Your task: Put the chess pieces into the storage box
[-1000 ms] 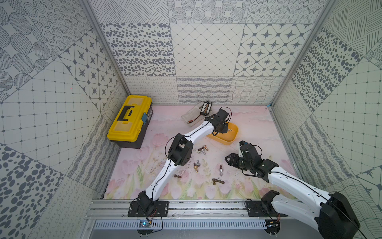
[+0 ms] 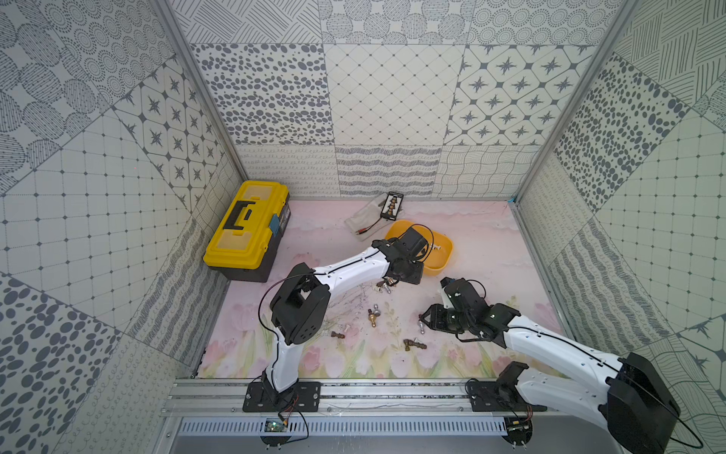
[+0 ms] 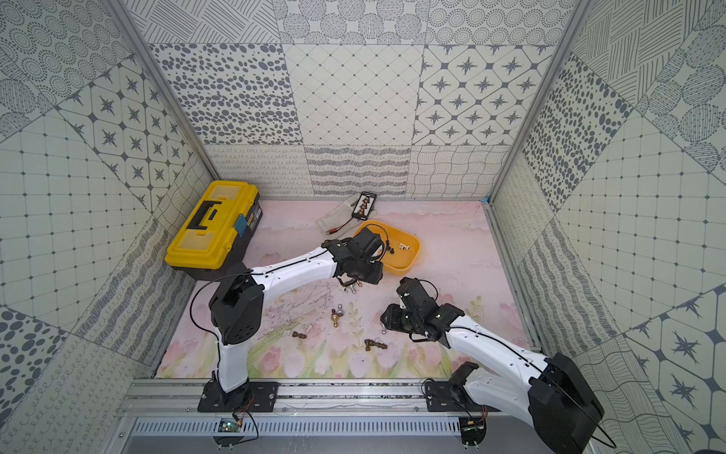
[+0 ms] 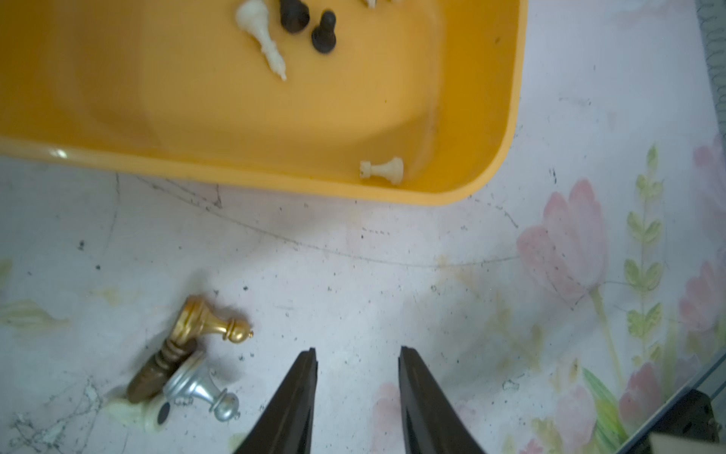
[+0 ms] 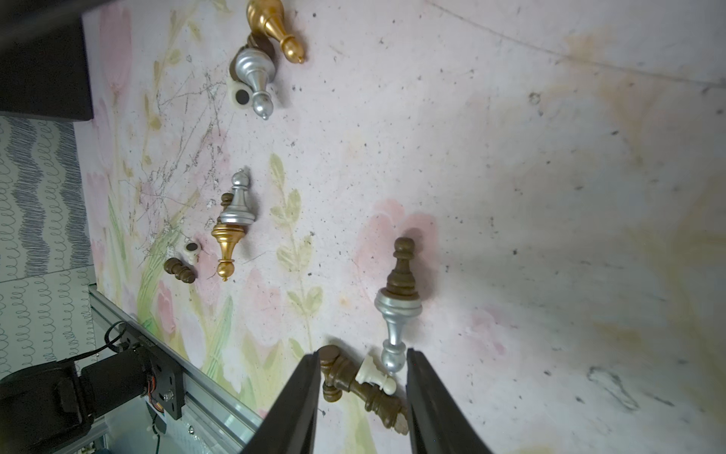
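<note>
Chess pieces lie in small clusters on the floral mat. My left gripper is open over the mat just in front of the orange box [image 4: 484,113], which holds white and black pieces; a gold piece [image 4: 198,321], a silver piece [image 4: 195,382] and others lie left of its fingers. My right gripper stands open above a brown pawn [image 5: 402,268] touching a silver piece [image 5: 397,314], with brown pieces [image 5: 340,372] and a white one [image 5: 372,372] near its fingertips. More gold, silver and brown pieces lie to the left in the right wrist view.
A closed yellow-lidded toolbox [image 2: 245,227] stands at the left. A phone-like dark item [image 2: 391,206] and a clear bag [image 2: 361,219] lie behind the orange box. The mat's right rear is clear.
My left gripper has moved from over the orange box toward the front, above the mat. My right gripper has moved forward and left, closer to the middle pieces.
</note>
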